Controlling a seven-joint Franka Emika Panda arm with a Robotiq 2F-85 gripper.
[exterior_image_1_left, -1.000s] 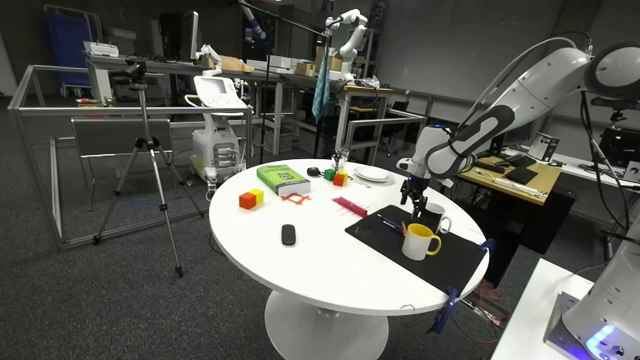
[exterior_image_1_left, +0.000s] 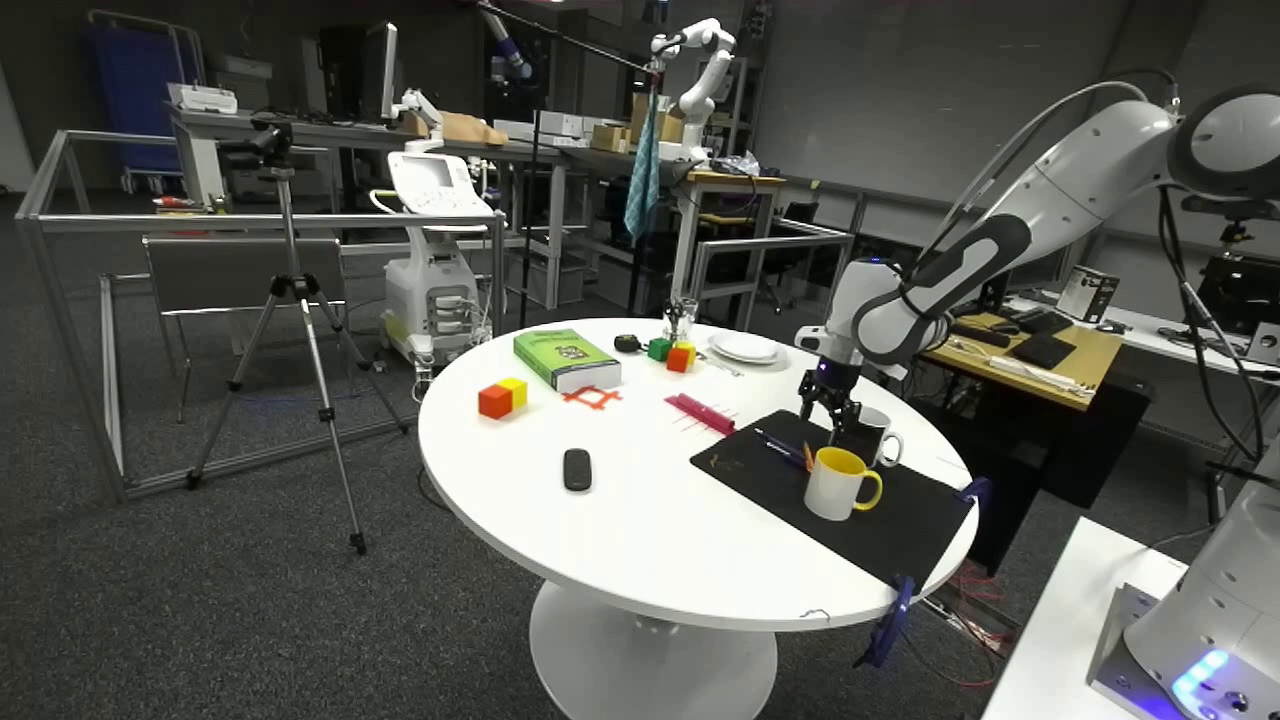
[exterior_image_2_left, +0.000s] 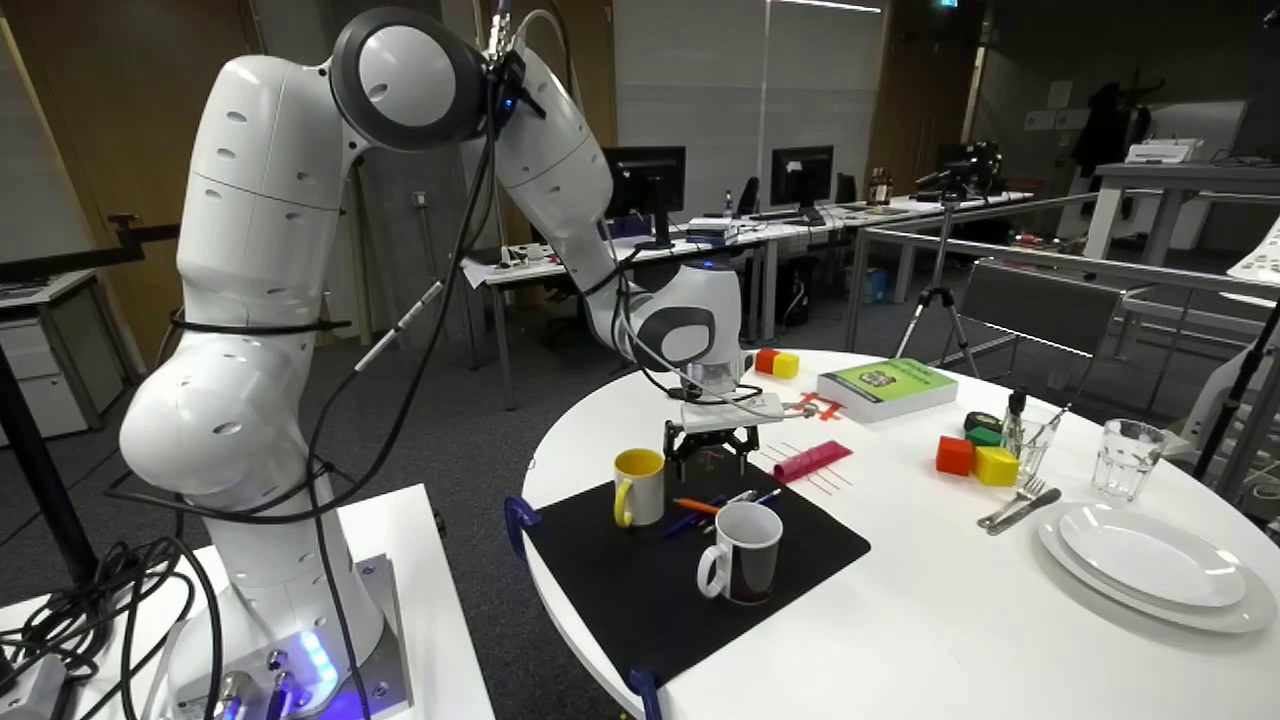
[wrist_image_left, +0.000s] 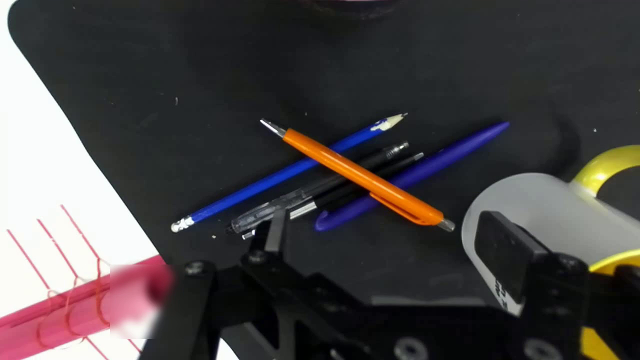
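Observation:
Several pens lie in a loose pile on a black mat (exterior_image_2_left: 612, 600). On top, crossing the others, is an orange pen (wrist_image_left: 360, 176). Beneath it are a blue pencil (wrist_image_left: 258, 185), a clear-bodied pen (wrist_image_left: 270, 211) and a purple pen (wrist_image_left: 420, 171). A white mug with a yellow inside (exterior_image_2_left: 645, 486) stands beside the pile, and a dark-and-white mug (exterior_image_2_left: 746, 558) stands on its other side. My gripper (exterior_image_2_left: 710, 470) hangs above the mat near the pens. It is open, fingers (wrist_image_left: 510, 252) wide apart, with nothing between them.
A pink roll (exterior_image_2_left: 813, 461) lies just off the mat. Farther away are a green book (exterior_image_1_left: 566, 360), coloured blocks (exterior_image_2_left: 974, 461), glasses and stacked plates (exterior_image_2_left: 1224, 618). A dark oblong device (exterior_image_1_left: 577, 469) sits on the white tabletop. Blue clamps (exterior_image_1_left: 889, 622) grip the table edge.
My gripper has moved down slightly, and its angle has turned a little. The mugs and pens show no visible movement.

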